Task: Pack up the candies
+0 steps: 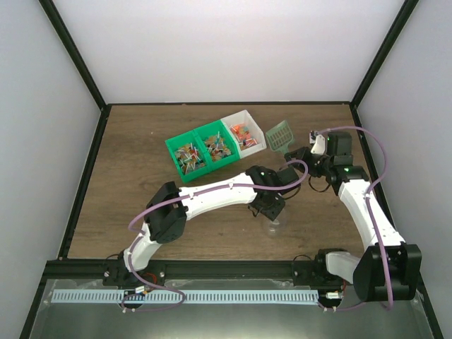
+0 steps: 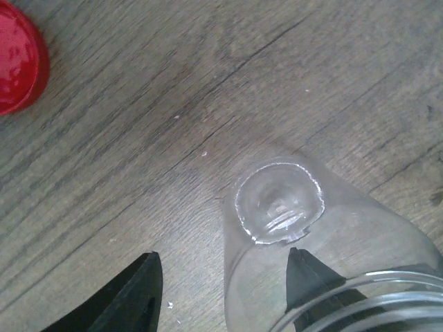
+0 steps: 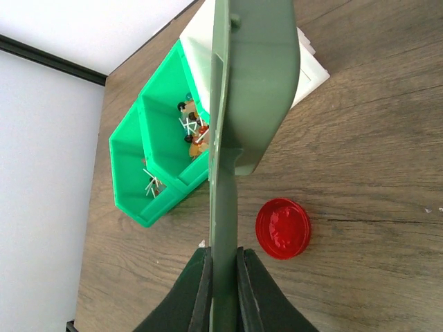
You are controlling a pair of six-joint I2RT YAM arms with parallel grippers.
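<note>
My right gripper is shut on the handle of a pale green slotted spatula (image 1: 280,135), held up at the right of the candy boxes. My left gripper is part open over a clear plastic jar (image 1: 275,224), one finger against or just beside its threaded mouth; whether it touches is unclear. Candies fill both compartments of the green box (image 1: 182,141) and the white box (image 1: 251,114). A red lid lies on the wooden table near the jar, at the top left of the left wrist view.
The wooden table (image 1: 120,176) is clear at the left and along the front left. Walls (image 1: 42,141) bound it at the sides and back. My left arm stretches across the middle, in front of the green box.
</note>
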